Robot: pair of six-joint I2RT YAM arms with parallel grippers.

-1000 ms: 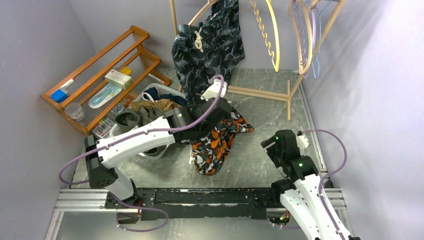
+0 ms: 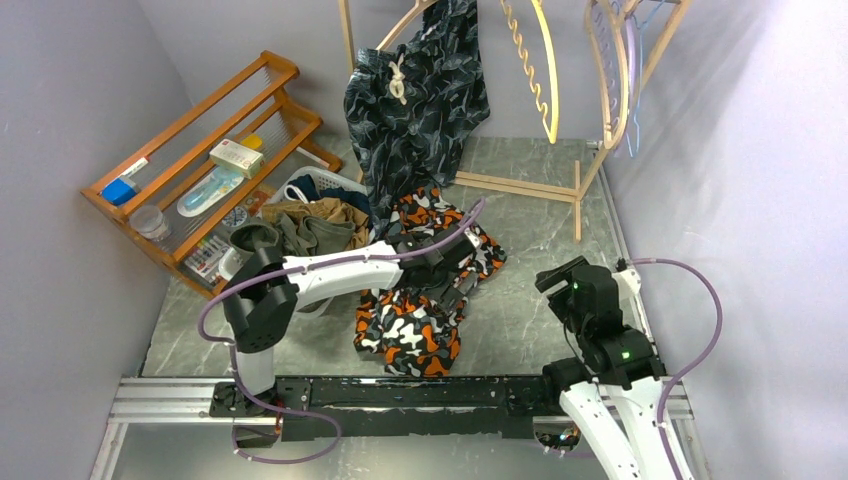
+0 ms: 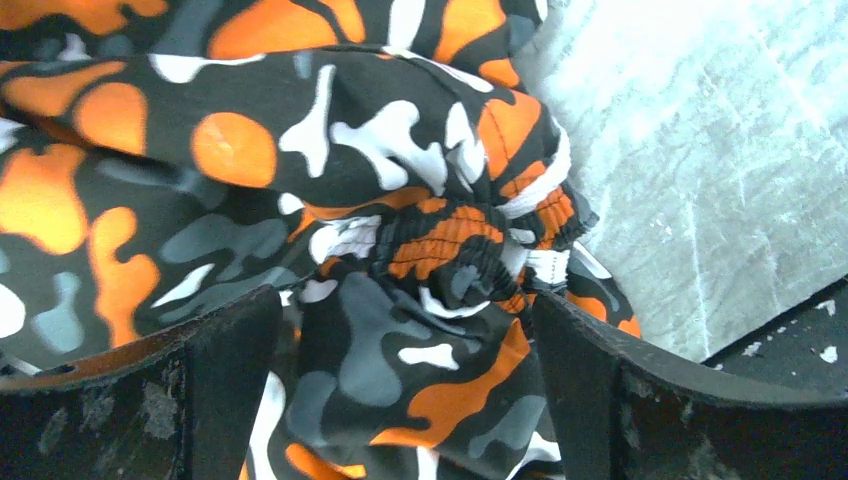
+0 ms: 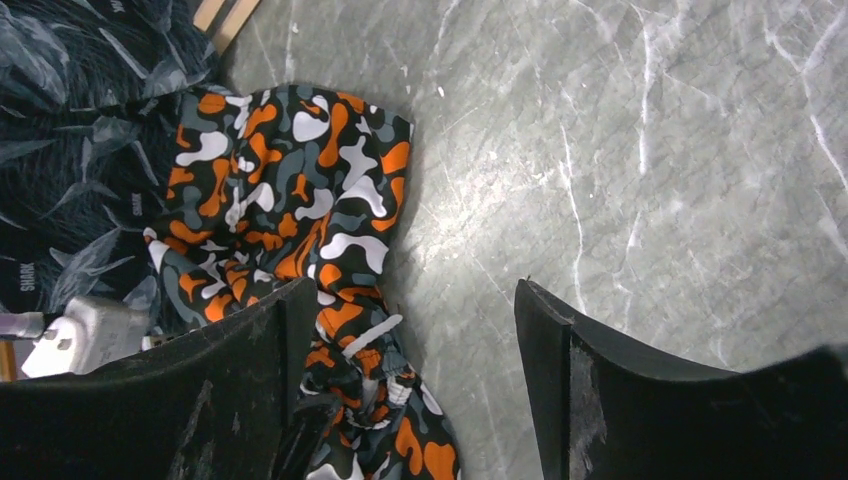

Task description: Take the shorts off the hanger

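Note:
Orange, white and black camouflage shorts (image 2: 408, 335) lie crumpled on the grey floor, also filling much of the left wrist view (image 3: 420, 380). My left gripper (image 2: 452, 295) is low over their middle, fingers apart on the fabric with the bunched waistband (image 3: 450, 240) between and ahead of them. My right gripper (image 2: 550, 280) hovers over bare floor right of the shorts, fingers apart and empty. Dark patterned shorts (image 2: 420, 110) hang from the wooden rack at the back.
A basket of folded clothes (image 2: 320, 180) and a wooden shelf (image 2: 200, 120) stand left. Empty hangers (image 2: 553, 100) hang at the back right above the rack's foot (image 2: 510, 185). Bare floor lies to the right.
My left gripper has moved down and toward the front over the camouflage shorts, whose lower part now spreads further forward and left. My right gripper has shifted slightly right.

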